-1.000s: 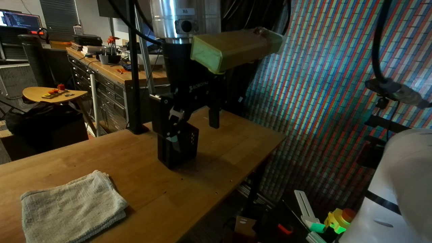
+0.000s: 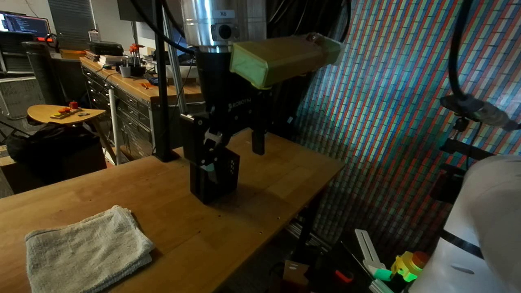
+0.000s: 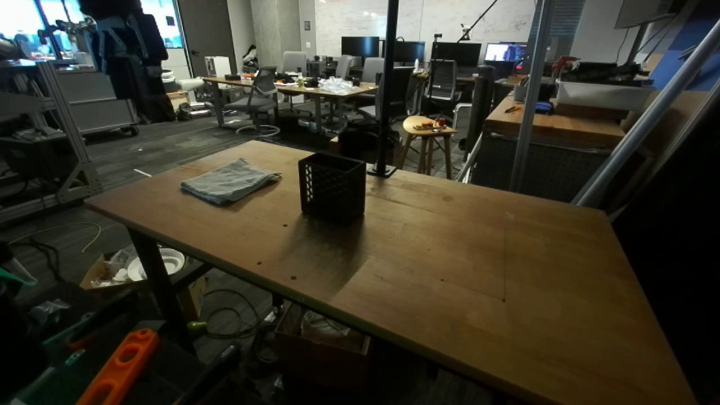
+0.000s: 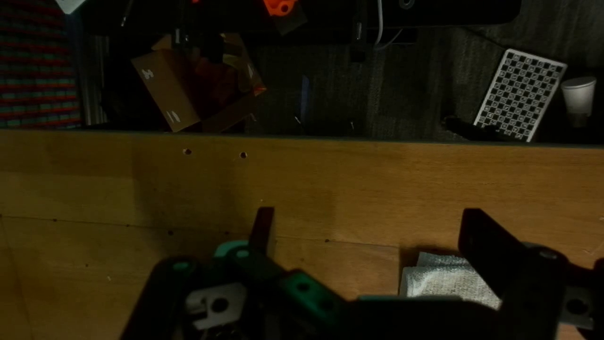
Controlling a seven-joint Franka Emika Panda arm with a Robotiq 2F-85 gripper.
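With its fingers [image 4: 263,229] spread wide, my gripper is open, and only bare tabletop shows between the tips. In exterior view 1 the gripper [image 2: 234,158] hangs above the table, overlapping the black crate [image 2: 215,183] in the picture. The crate [image 3: 334,189] stands upright, a small box with perforated sides; its inside is too dark to make out. A folded grey cloth [image 2: 90,249] lies flat on the table, apart from the crate. Part of that cloth [image 4: 450,280] shows in the wrist view, partly hidden by the right finger. I cannot make out the crate there.
The wooden table [image 3: 472,270] is mostly clear, with a broad free stretch on the right in exterior view 2. A black post [image 3: 386,88] rises from its far edge by the crate. Beyond the near edge, open boxes [image 4: 175,90] sit below the tabletop.
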